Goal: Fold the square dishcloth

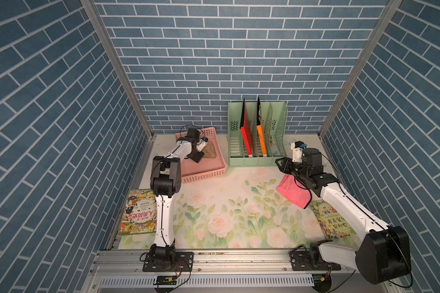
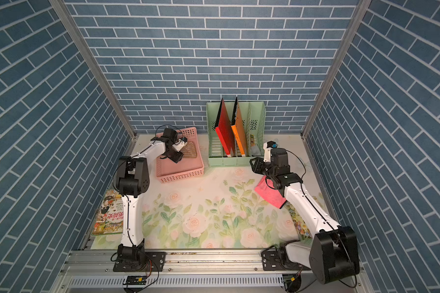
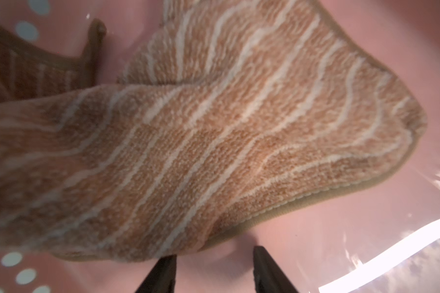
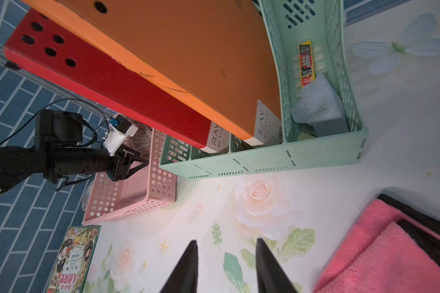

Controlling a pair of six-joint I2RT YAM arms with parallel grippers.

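Note:
A brown cloth with pale stripes and a tan hem (image 3: 239, 117) lies rumpled, partly doubled over, in the pink basket (image 1: 200, 174). My left gripper is inside the basket at the cloth's near edge. Its fingertips are apart, with only pink floor showing between them. A pink cloth with a dark edge (image 1: 294, 191) rests on the table at the right, in layers in the right wrist view (image 4: 388, 256). Above and beside it my right gripper stands part open and empty. The right arm covers some of the pink cloth in both top views.
A green file rack (image 1: 257, 161) with a red folder (image 1: 247, 139) and an orange folder (image 1: 261, 140) stands at the back, close to the right gripper. Books lie at the left (image 1: 138, 211) and right (image 1: 333, 218). The flowered middle of the table is clear.

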